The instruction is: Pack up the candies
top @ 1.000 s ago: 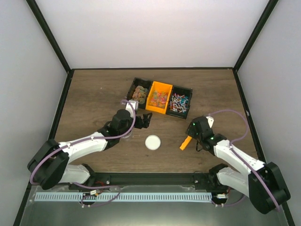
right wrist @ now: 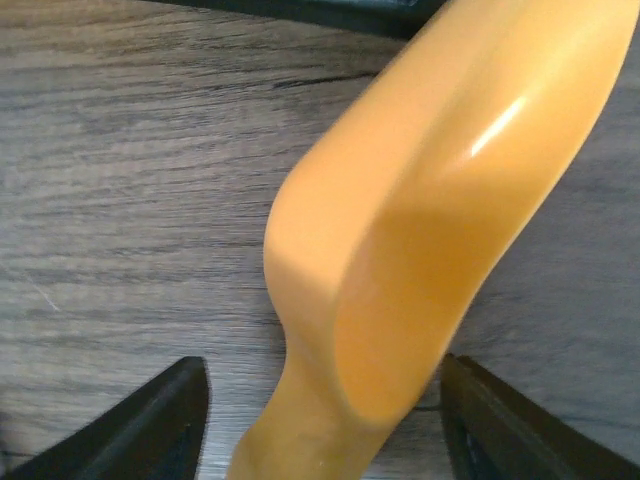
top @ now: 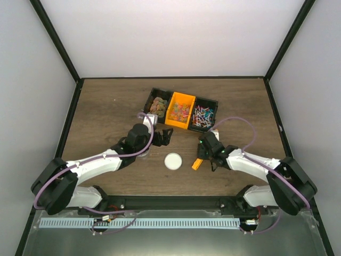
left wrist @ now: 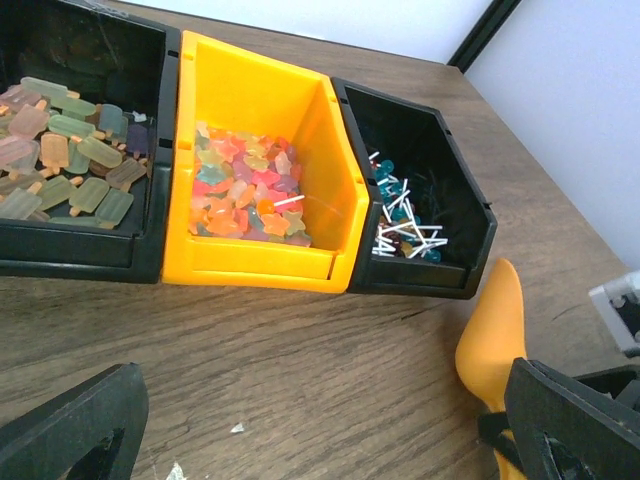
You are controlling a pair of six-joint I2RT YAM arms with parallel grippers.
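Note:
Three bins stand at the back: a black one of popsicle candies (left wrist: 60, 160), a yellow one of gummy candies (left wrist: 245, 195), a black one of lollipops (left wrist: 405, 220). An orange scoop (right wrist: 390, 240) lies roughly flat, its bowl toward the bins, at my right gripper (top: 205, 149), which is part open around its narrow part. The scoop's lower end (top: 196, 163) shows in the top view. My left gripper (top: 165, 135) stands open before the bins, nothing between its fingers.
A white round disc (top: 172, 161) lies between the arms, with a clear container partly hidden beside the left arm. The table (top: 106, 96) is clear at both sides.
My right gripper has moved left, toward the middle, and the orange scoop has moved left with it. The left arm has not moved.

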